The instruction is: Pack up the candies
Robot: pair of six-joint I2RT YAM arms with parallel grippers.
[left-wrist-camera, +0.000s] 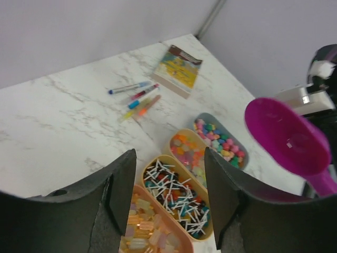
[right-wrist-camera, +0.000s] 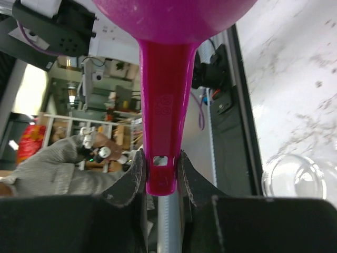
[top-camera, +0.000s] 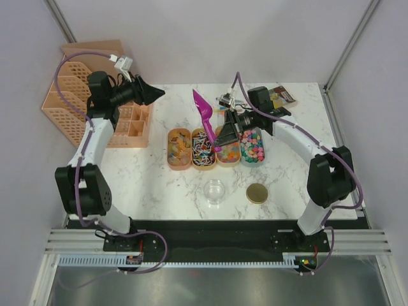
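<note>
A magenta scoop (top-camera: pixel 203 115) is raised above the table, its handle end in my right gripper, which is shut on it. In the top view that gripper hangs over the candy boxes. My left gripper is open and empty, its fingers well apart, near the wooden rack at the upper left. Four round-ended candy boxes stand in a row: orange-brown pieces (top-camera: pixel 179 149), lollipops with white sticks (top-camera: pixel 203 153), an orange-green mix (top-camera: pixel 228 152), and colourful round candies (top-camera: pixel 252 148). An empty clear jar (top-camera: pixel 214 190) stands in front of them, beside a gold lid (top-camera: pixel 257 193).
A peach plastic rack (top-camera: pixel 131 131) with compartments fills the left back. Behind the boxes lie several pens (left-wrist-camera: pixel 139 97) and a booklet (left-wrist-camera: pixel 178 70). The table's front left and front right are clear.
</note>
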